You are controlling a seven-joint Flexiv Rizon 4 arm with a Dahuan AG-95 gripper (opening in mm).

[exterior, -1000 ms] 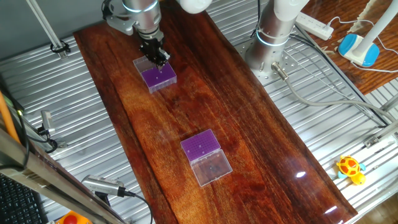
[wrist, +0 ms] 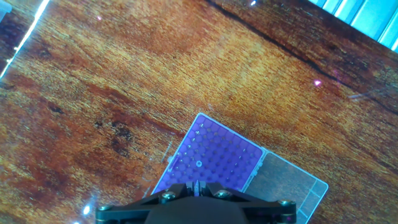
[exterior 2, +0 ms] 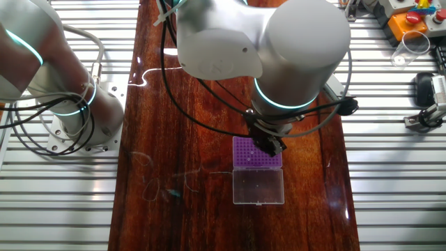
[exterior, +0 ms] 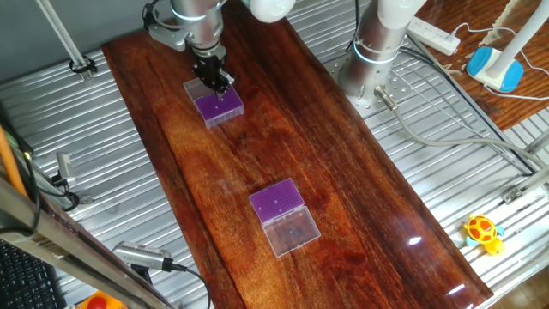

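My gripper (exterior: 225,91) is over the far rack box, close above its purple perforated top (exterior: 220,106). In the wrist view the gripper sits at the bottom edge, its fingers close together and hiding the lower part of the purple rack (wrist: 214,152). They look shut; whether anything small is between them is too fine to make out. A few small pale spots show among the rack's holes. The clear lid (exterior 2: 258,188) lies open beside the purple part. A second box, with purple rack (exterior: 276,201) and open clear lid (exterior: 292,232), lies nearer the camera in exterior view 1.
Bare wooden tabletop (exterior: 236,163) separates the two boxes. The arm's base (exterior: 360,81) stands at the board's right side. A yellow toy turtle (exterior: 485,233) lies off the board, and a small camera (exterior: 144,256) is by its left edge.
The arm has shifted very slightly over the far box. Both boxes remain in place.
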